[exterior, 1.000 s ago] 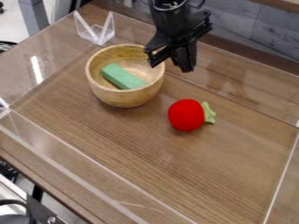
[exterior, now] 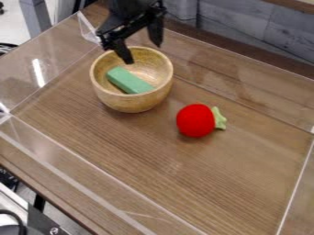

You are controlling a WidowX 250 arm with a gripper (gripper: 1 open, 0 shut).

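My gripper [exterior: 128,39], a black two-fingered tool, hangs open over the back rim of a wooden bowl [exterior: 153,92]. Inside the bowl lies a pale green block [exterior: 128,80], toward its left side. To the right of and in front of the bowl, a red round object [exterior: 196,120] with a pale green piece at its right side sits on the wooden table.
The wooden table [exterior: 135,174] has wide free room at the front and right. A raised wooden edge [exterior: 270,7] runs along the back right. Dark space and a cable show at the lower left corner.
My gripper has moved left, from right of the bowl to above its back rim. The bowl, block and red object look unmoved.
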